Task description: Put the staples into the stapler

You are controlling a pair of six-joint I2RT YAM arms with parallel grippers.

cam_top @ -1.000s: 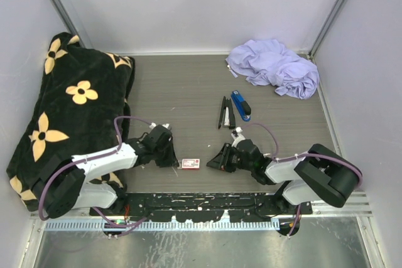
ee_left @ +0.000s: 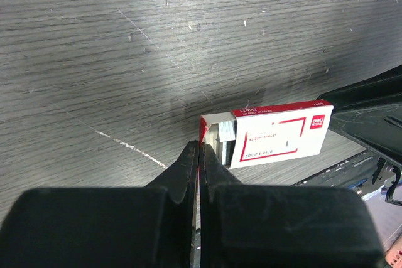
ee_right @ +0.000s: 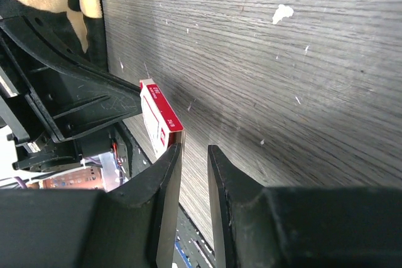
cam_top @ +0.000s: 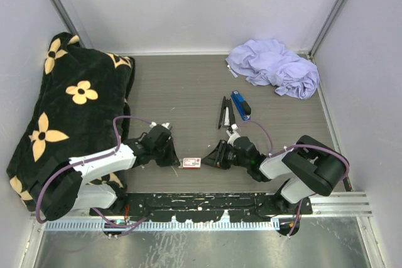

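A white-and-red staple box (ee_left: 276, 136) is held up in my left gripper, its inner tray showing at the left end. My left gripper is shut, its tips at that open end. My right gripper is open, its fingertips just beside the box's other end, with one finger partly over it in the right wrist view. A black stapler (cam_top: 226, 112), seemingly opened, lies behind, near a blue stapler (cam_top: 240, 105).
A black flowered cushion (cam_top: 75, 105) fills the left side. A crumpled lilac cloth (cam_top: 276, 67) lies at the back right. The middle back of the table is clear.
My right gripper has moved slightly toward the back and closer to the staple box. The left arm has hardly moved.
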